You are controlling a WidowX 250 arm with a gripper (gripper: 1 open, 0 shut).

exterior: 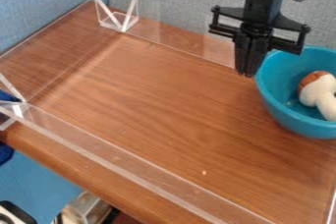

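Note:
My black gripper (pixel 249 59) hangs at the top right, just left of and beside the blue bowl's upper rim, its fingers close together with nothing visible between them. The blue bowl (pixel 284 104) sits at the right edge of the wooden table (pixel 157 120). In it lies a toy mushroom (pixel 319 94) with a red-brown cap and white stem.
Clear plastic barriers (pixel 118 18) edge the table at the back and left front. The middle and left of the tabletop are bare. Grey padded walls stand behind; assorted dark objects lie off the table at lower left.

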